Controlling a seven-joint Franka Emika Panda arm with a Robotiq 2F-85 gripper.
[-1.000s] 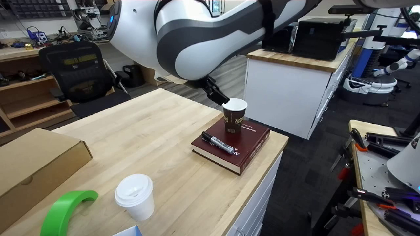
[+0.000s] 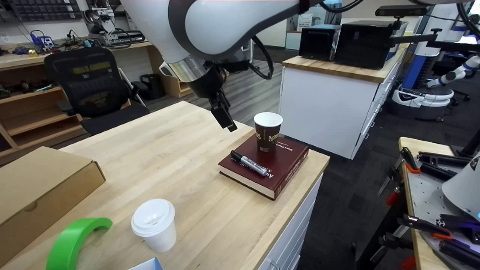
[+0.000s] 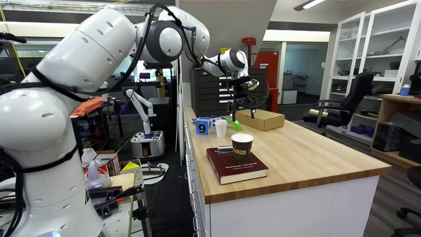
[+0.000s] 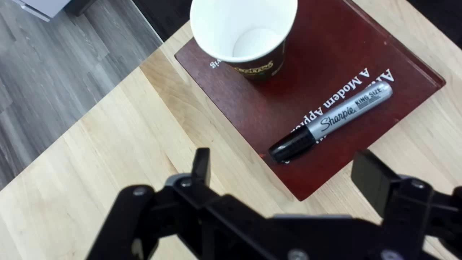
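On the wooden table lies a dark red book (image 2: 288, 162), and a brown paper cup with a white inside (image 2: 267, 135) stands upright on it. A silver Sharpie marker with a black cap (image 4: 333, 119) rests on the same cover, beside the cup. My gripper is open, its two black fingers wide apart and nothing between them. In the first exterior view the gripper (image 2: 227, 126) hangs above the table, left of the cup and apart from it. The wrist view puts the marker and the book's corner beyond the fingertips.
A lidded white cup (image 2: 155, 225), a green arch (image 2: 74, 240) and a cardboard box (image 2: 45, 189) stand elsewhere on the table. A blue number block (image 3: 203, 125) sits close to the white cup. The table's middle (image 2: 180, 157) is bare.
My gripper has moved left and away from the paper cup's rim, and it points more steeply down. The cup, marker and book have stayed in place.
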